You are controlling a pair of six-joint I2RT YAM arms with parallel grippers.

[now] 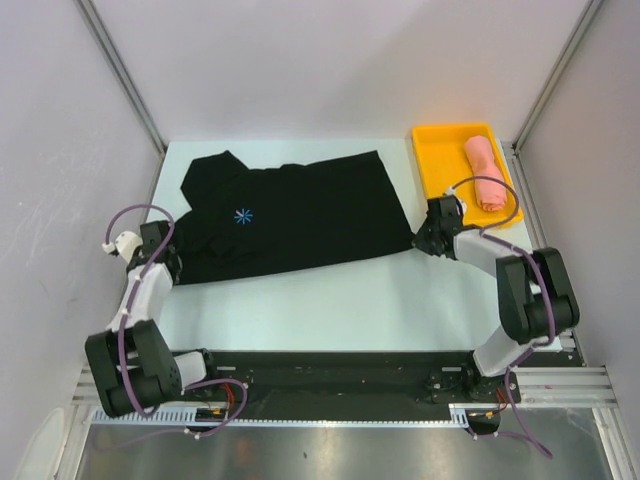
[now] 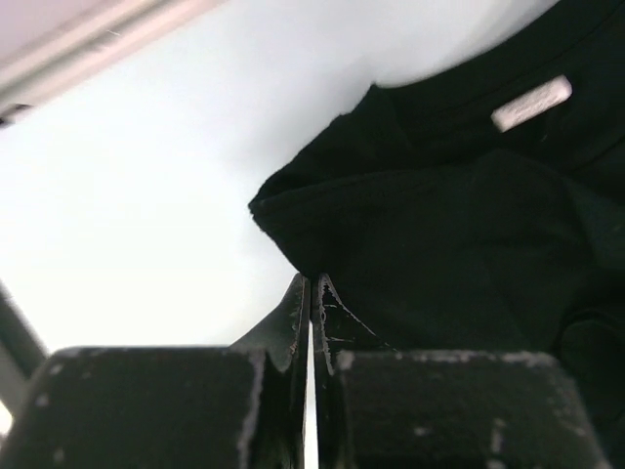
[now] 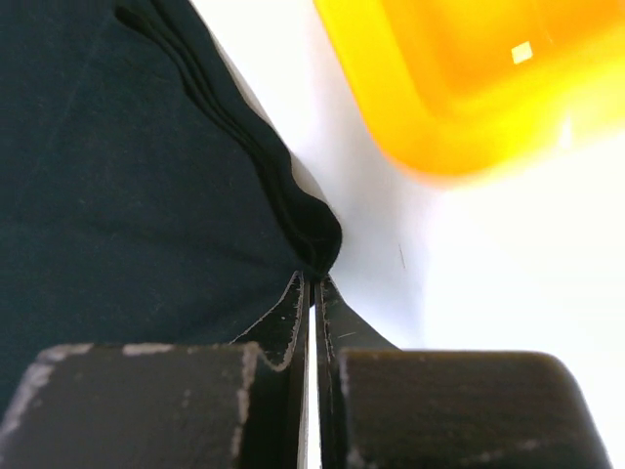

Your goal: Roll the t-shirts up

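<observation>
A black t shirt (image 1: pixel 320 210) with a small blue star print lies spread across the white table. At its near left corner my left gripper (image 1: pixel 174 274) is shut; the left wrist view has the black cloth (image 2: pixel 410 254) running up to the closed fingertips, a pale label showing on it. My right gripper (image 1: pixel 418 246) is shut at the near right corner. In the right wrist view, a layered edge of the shirt (image 3: pixel 283 195) ends right between the tips. Both corners appear pinched. Some cloth near the left gripper is hidden by the arm.
A yellow tray (image 1: pixel 437 150) stands at the far right, close to the right gripper, with a rolled pink cloth (image 1: pixel 485 170) in it. The white table (image 1: pixel 320 315) is bare in front of the shirt.
</observation>
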